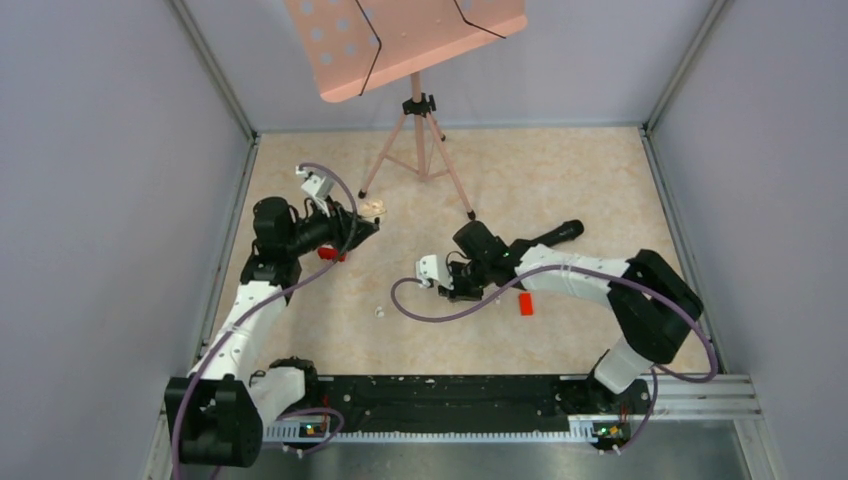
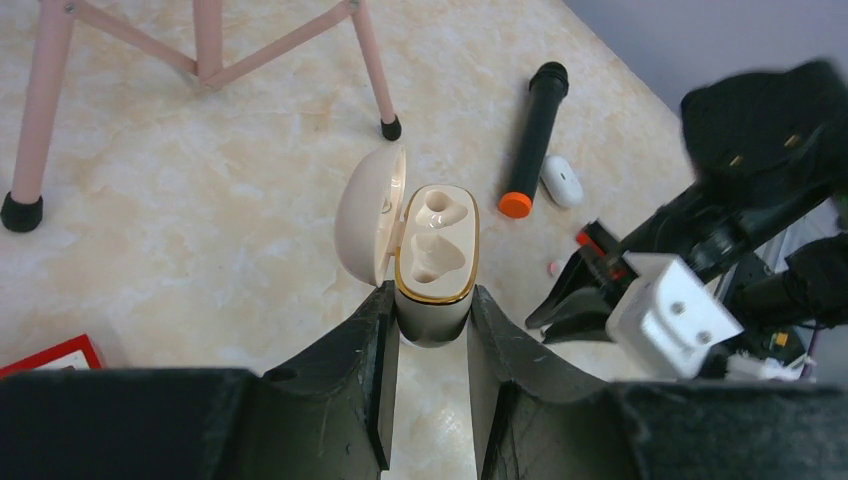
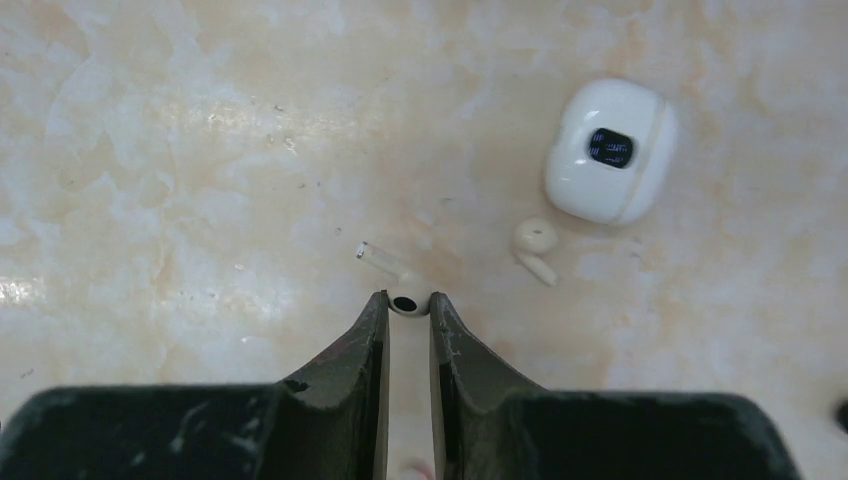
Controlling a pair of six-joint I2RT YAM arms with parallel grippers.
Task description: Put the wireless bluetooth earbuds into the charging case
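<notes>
In the left wrist view my left gripper is shut on the white charging case. The case's lid stands open, and both earbud hollows show empty. From above, the case is held at the left-centre. My right gripper, in its wrist view, is shut on a white earbud, pinched at its rounded end with the white stem pointing up and left. Another white earbud lies loose on the table. From above, the right gripper is near the middle, its fingertips partly hidden.
A closed white case with a dark display lies beside the loose earbud. A pink tripod stand occupies the back. A black tube and a red box lie right of centre. A small white piece lies on clear table.
</notes>
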